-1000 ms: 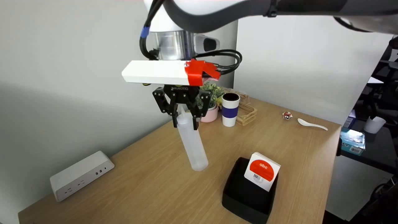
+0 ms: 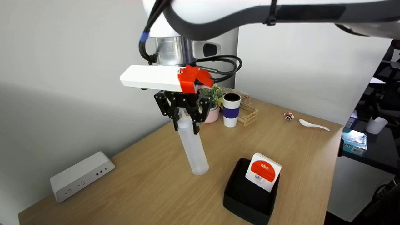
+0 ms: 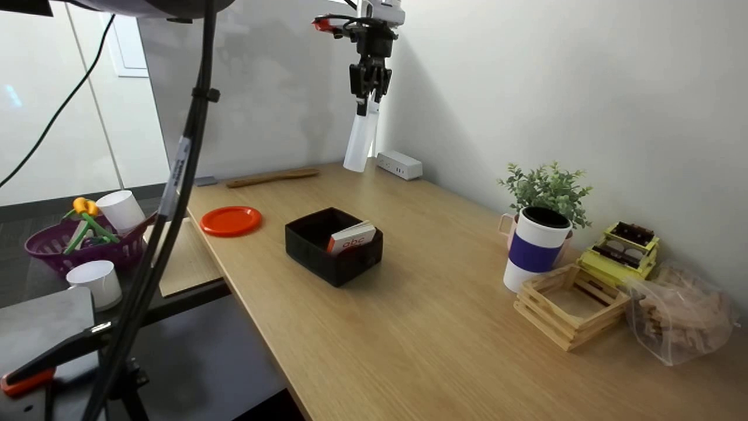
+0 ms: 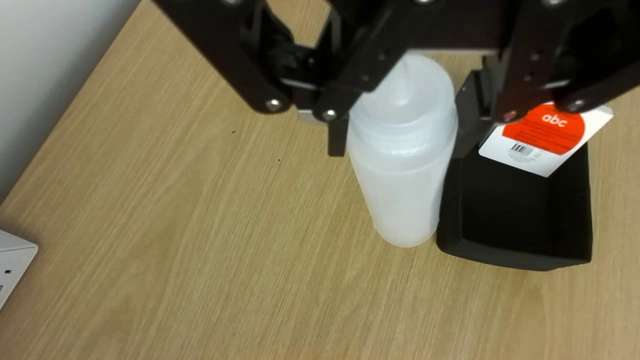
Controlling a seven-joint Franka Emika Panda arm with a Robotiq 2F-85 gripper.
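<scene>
A translucent white squeeze bottle (image 2: 192,147) hangs tilted from my gripper (image 2: 186,128), which is shut around its neck end. In exterior view 2 the bottle (image 3: 360,142) is seen held in the air, its base clear of the table. The wrist view has the bottle (image 4: 403,180) between the two black fingers of the gripper, its nozzle up toward the palm. To the bottle's right sits a black box (image 2: 246,204) with a white and red "abc" card pack (image 2: 263,172) leaning inside.
Along the wall stand a white power strip (image 2: 82,176), a potted plant (image 3: 543,186), a white and purple cup (image 3: 536,249) and a wooden crate (image 3: 571,309). A red plate (image 3: 231,221) and a wooden stick (image 3: 273,176) lie on the far side. Mid-table is bare.
My gripper and the held bottle have come down slightly, with the bottle still tilted in the grip. The box and the other things have stayed in place.
</scene>
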